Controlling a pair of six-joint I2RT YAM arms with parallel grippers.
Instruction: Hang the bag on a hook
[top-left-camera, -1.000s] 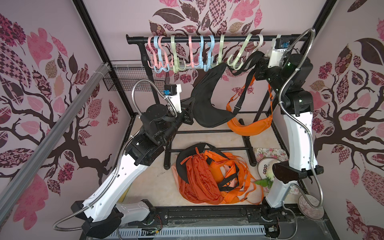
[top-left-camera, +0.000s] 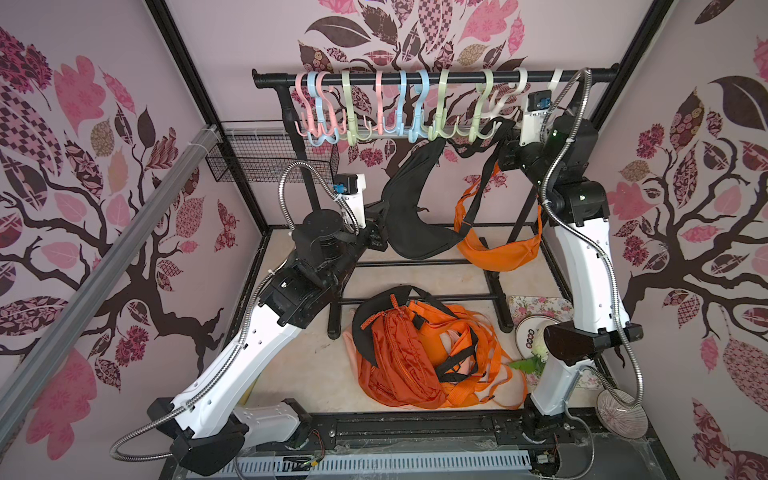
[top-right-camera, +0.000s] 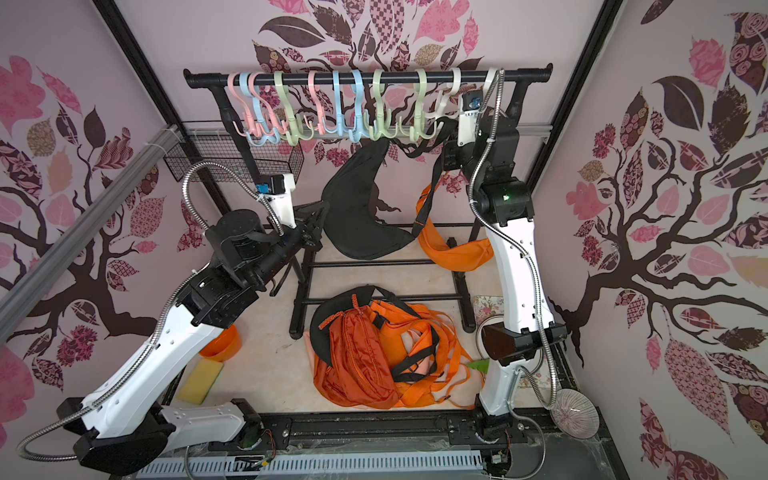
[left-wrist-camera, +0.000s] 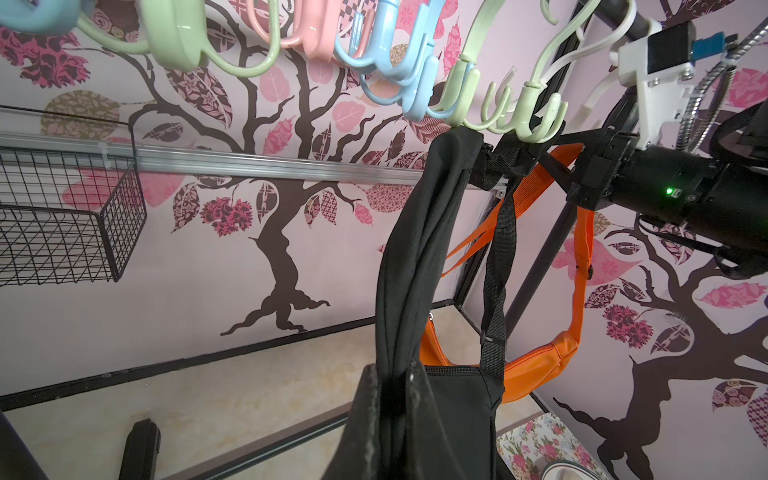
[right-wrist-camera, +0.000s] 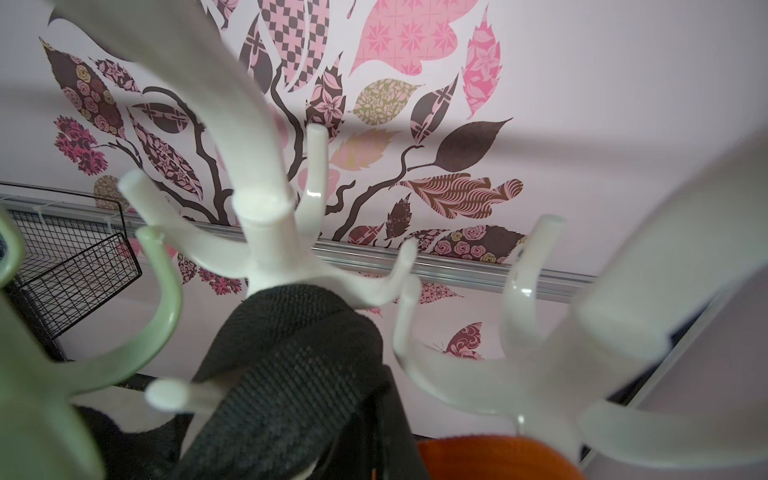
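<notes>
A black crescent-shaped bag (top-left-camera: 412, 216) hangs beneath the hook row. Its left end is pinched by my left gripper, shut on the fabric. In the right wrist view the bag's black strap (right-wrist-camera: 296, 360) lies across the base of a white hook (right-wrist-camera: 268, 232), among its prongs, and runs down to my right gripper. That gripper is shut with the strap at its fingertips, which are partly hidden. Whether the strap is fully seated over a prong cannot be told. From the left wrist view, the bag's upper end (left-wrist-camera: 460, 148) reaches just below a green hook (left-wrist-camera: 456, 92).
More colored hooks (top-left-camera: 380, 104) crowd the black rail (top-left-camera: 360, 78). A second white hook (right-wrist-camera: 552, 352) is close at right. An orange bag (top-left-camera: 504, 252) hangs behind the black one. Orange bags (top-left-camera: 408, 352) lie on the floor; a wire basket (top-left-camera: 256, 152) is at left.
My right gripper has moved left and slightly down, carrying the strap toward the hooks. A tilted green hook now hangs straighter. The left gripper and bag have shifted slightly.
</notes>
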